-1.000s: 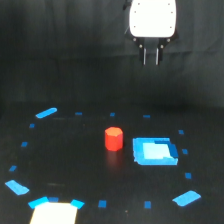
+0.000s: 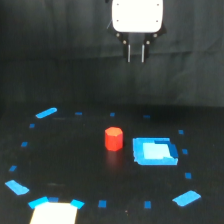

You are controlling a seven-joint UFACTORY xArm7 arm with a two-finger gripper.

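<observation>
High above the black table, at the top of the camera view, my gripper hangs with its two thin fingers apart and empty. Below it and a little to the left, a red block with a many-sided outline sits on the table. Just to the right of the block lies a shallow blue tray with a whitish inside, apart from the block. Nothing touches the gripper.
A cream-coloured object at the lower left is cut off by the frame edge, with blue pieces around it. Blue strips such as the one at the left and small blue marks dot the table. Bare table surrounds the block.
My gripper has shifted left and slightly up. The block and the tray are where they were.
</observation>
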